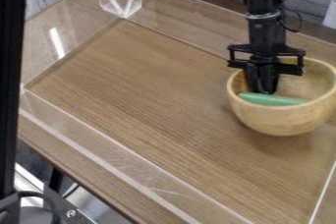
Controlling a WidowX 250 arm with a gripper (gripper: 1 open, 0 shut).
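A tan wooden bowl [281,120] sits at the right side of the table. A green elongated object [269,100] lies inside it. My black gripper [262,83] reaches down from above into the back-left of the bowl, just behind the green object. Its fingertips are partly hidden in the dark inside the bowl, and I see nothing clearly held between them; it looks shut.
The wooden table [138,130] is clear across its middle and left. Clear plastic edging runs along the left and back. A small clear angular piece [118,2] stands at the back left.
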